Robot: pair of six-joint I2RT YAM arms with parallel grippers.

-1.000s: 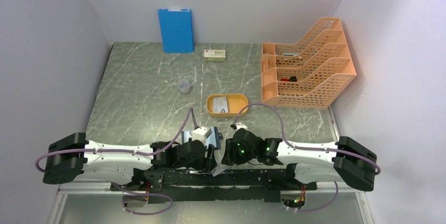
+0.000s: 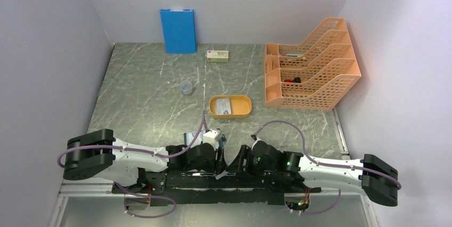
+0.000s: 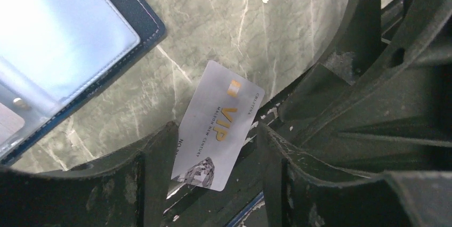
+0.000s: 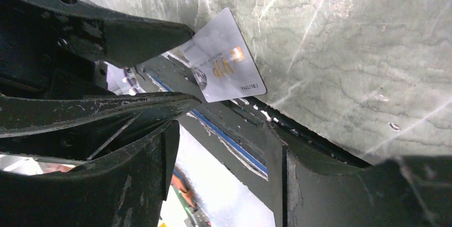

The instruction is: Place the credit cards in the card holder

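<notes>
A grey VIP card point(image 3: 224, 112) lies at the table's front edge, partly over the dark strip. My left gripper is open around the card's near end, one finger along each long side; whether they touch it I cannot tell. The open right gripper stands beside the card with nothing between its fingers; in the right wrist view the left gripper's fingers point(image 4: 144, 40) reach in from the left. The blue-edged card holder point(image 3: 152, 22) lies open at upper left in the left wrist view, partly under the left arm in the top view.
A yellow tray point(image 2: 242, 107) with a card point(image 2: 223, 106) in it stands behind the arms. Farther back are a clear cup point(image 2: 186, 87), a small box point(image 2: 217, 56) and a blue folder point(image 2: 178, 31). An orange rack point(image 2: 314, 70) fills the back right.
The left gripper has moved slightly right, nearer the card. The right arm has shifted right and toward the front edge; its fingers are now close beside the left ones.
</notes>
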